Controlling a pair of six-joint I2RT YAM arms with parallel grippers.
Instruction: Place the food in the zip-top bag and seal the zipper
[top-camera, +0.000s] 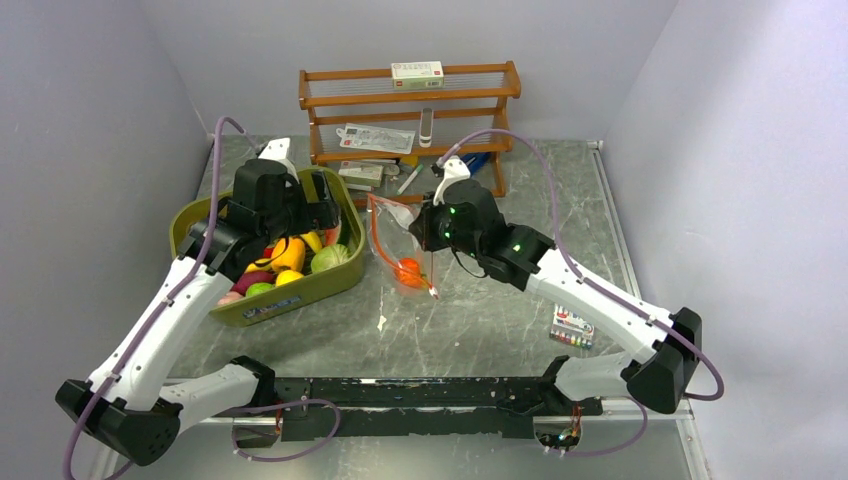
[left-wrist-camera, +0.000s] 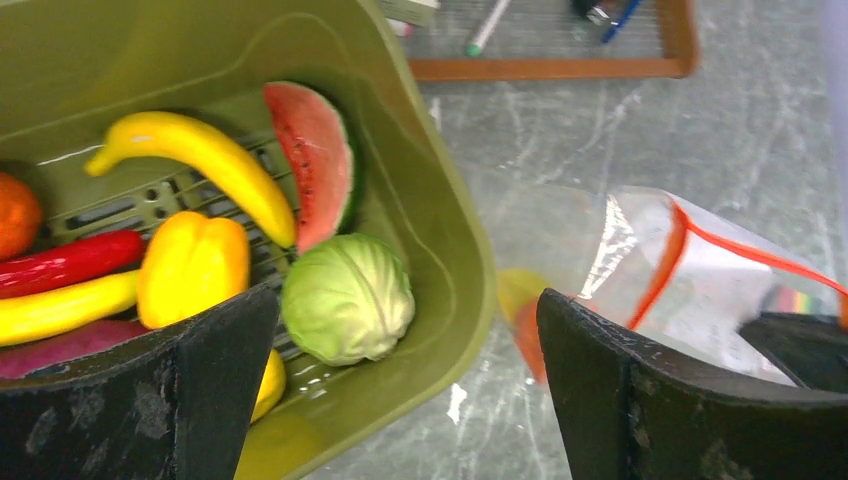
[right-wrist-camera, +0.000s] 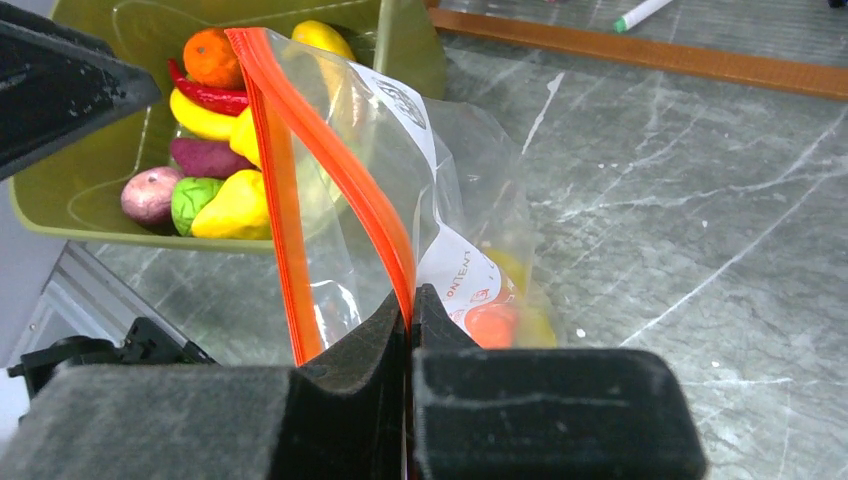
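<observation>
My right gripper is shut on the orange-zippered edge of the clear zip top bag (top-camera: 390, 235), which hangs with its mouth open. An orange-red food (top-camera: 408, 271) rests low inside it, with something yellow (right-wrist-camera: 507, 265) showing through the film. My left gripper stands open above the green basket, nothing between its fingers. Below it in the left wrist view are a cabbage (left-wrist-camera: 348, 298), a watermelon slice (left-wrist-camera: 314, 160), a banana (left-wrist-camera: 205, 160), a yellow pepper (left-wrist-camera: 193, 268) and a red chili (left-wrist-camera: 70, 263).
The green basket (top-camera: 312, 290) of food stands left of the bag. Behind is a wooden rack (top-camera: 410, 100) with small boxes and pens. A box of markers (top-camera: 572, 326) lies at the right. Grey tabletop is otherwise clear in front of and to the right of the bag.
</observation>
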